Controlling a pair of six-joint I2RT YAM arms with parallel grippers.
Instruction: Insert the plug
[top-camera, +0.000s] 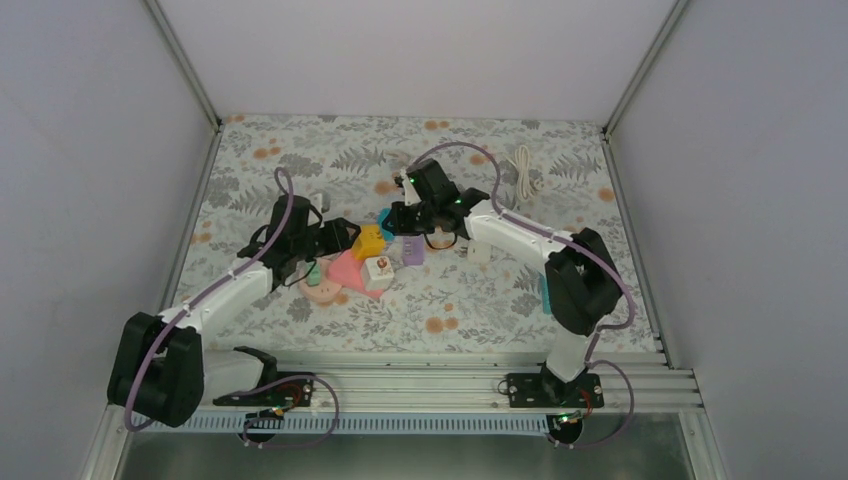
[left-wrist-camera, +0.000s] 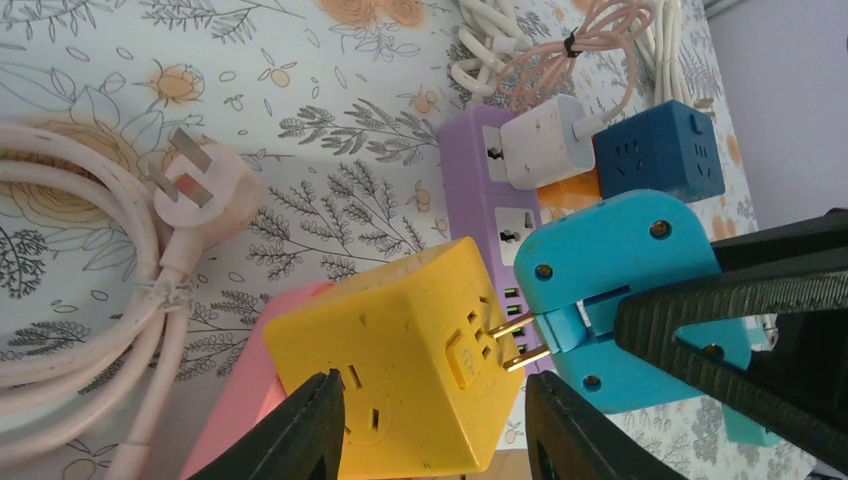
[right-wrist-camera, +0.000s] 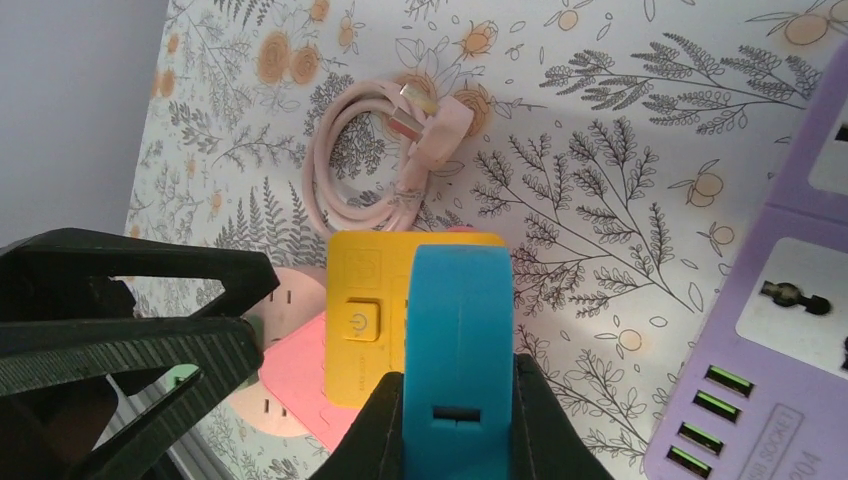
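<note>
My right gripper is shut on a blue plug; in the left wrist view the plug is tilted, its two pins pointing at the socket face of the yellow cube, their tips at or very near it; insertion cannot be told. In the right wrist view the plug covers part of the yellow cube. My left gripper stands open at the yellow cube, its fingers low in the left wrist view, the cube between them.
A purple power strip with a white adapter lies beside the cube. A pink wedge, white cube, navy cube and coiled cables crowd the middle.
</note>
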